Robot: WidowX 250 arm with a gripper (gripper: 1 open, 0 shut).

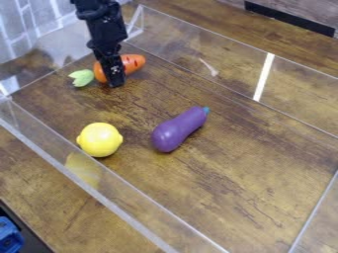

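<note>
An orange toy carrot [130,63] with pale green leaves lies at the upper left of the clear-walled wooden area. My black gripper [111,70] is down over it, shut on the carrot, its fingers around the orange body.
A yellow lemon [99,140] sits at the lower left and a purple eggplant [179,129] lies near the middle. Transparent walls border the wooden floor [244,178]; its right part is clear. A blue item [8,235] shows outside at bottom left.
</note>
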